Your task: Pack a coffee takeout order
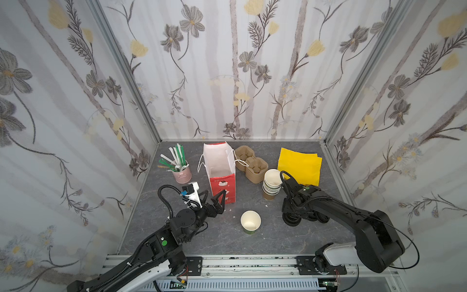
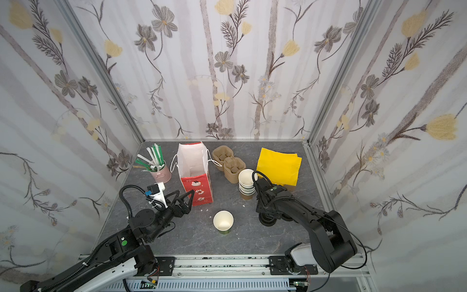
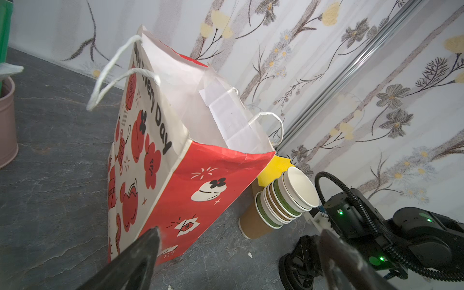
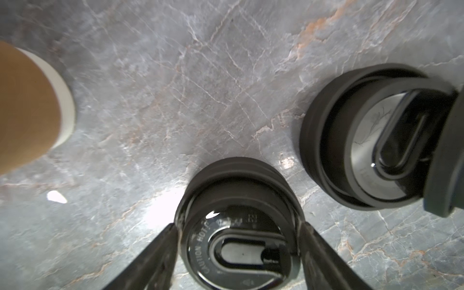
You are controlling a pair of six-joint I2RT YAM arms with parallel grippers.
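A pair of stacked black lids (image 4: 241,246) lies on the table, printed "CAUTION HOT". My right gripper is low over them, a finger at either side of the rim; whether it grips them cannot be told. More black lids (image 4: 377,140) lie to the right. One white-lined cup (image 1: 251,220) stands upright alone at the front middle. Nested cups (image 1: 272,182) are stacked beside the right gripper. The red and white paper bag (image 1: 222,185) stands open at the top. In front of it, my left gripper (image 1: 214,197) is open and empty.
Behind the nested cups lie yellow sheets (image 1: 300,165). Brown cup carriers (image 1: 256,170) sit right of the bag, and a pink holder (image 1: 182,175) with straws and stirrers stands left of it. Bare table surrounds the lone cup.
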